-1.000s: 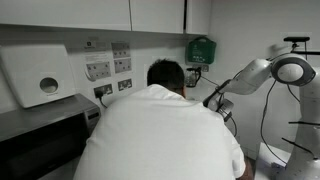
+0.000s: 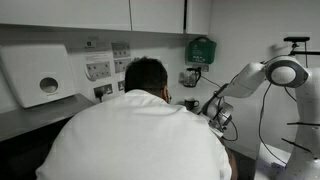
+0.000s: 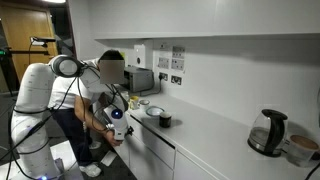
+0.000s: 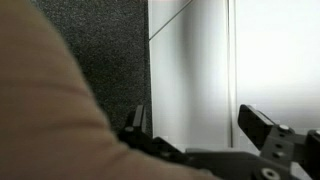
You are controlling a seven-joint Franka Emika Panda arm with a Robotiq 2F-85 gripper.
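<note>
In the wrist view my gripper stands open, its dark fingers set wide apart with white cabinet front showing between them. A blurred, skin-coloured shape [image 4: 45,110], looking like part of a person's arm or hand, covers the lower left and partly hides the base of the left finger. In exterior view 2 the gripper [image 3: 127,132] is small, beside the counter's front edge; its fingers are not clear there. No object shows between the fingers.
A person [image 2: 140,130] in white blocks much of exterior view 1. On the white counter [image 3: 215,143] stand a dark mug [image 3: 165,119], a kettle [image 3: 267,132] and a glass jar [image 3: 301,150] at the far right. The counter's middle is bare.
In exterior view 1 the person has shifted left and slightly down, uncovering more of the area near the arm. No clear movement of the arm itself shows.
</note>
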